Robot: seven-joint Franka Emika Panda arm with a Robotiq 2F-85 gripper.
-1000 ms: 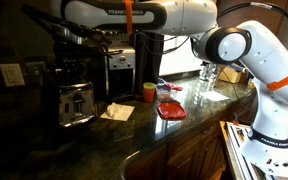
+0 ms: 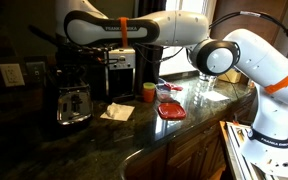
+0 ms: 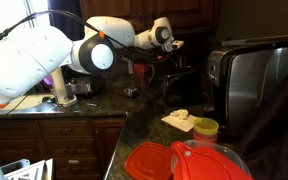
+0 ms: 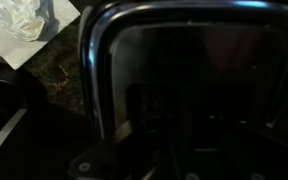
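Note:
In exterior view 1, a silver-and-black toaster (image 2: 74, 104) stands on the dark counter near the wall. My gripper (image 2: 71, 76) is down at its top, at the end of the arm reaching in from the right. The wrist view is filled by a glossy dark body with a rounded rim, apparently the toaster (image 4: 199, 70). Dark finger parts show along the bottom of that view, but shadow hides their tips and whatever lies between them. From exterior view 2, the toaster (image 3: 182, 89) is a dark shape below the end of the arm.
White paper (image 2: 117, 111) lies right of the toaster, with a crumpled white thing (image 4: 22, 14) on it. A larger silver appliance (image 2: 121, 75), stacked cups (image 2: 149, 92) and a red lid (image 2: 171, 111) stand farther right. In exterior view 1, the front counter is clear.
The arm's end has shifted slightly left in exterior view 1. The toaster's front has turned or tilted and looks darker, its outline slightly left of before.

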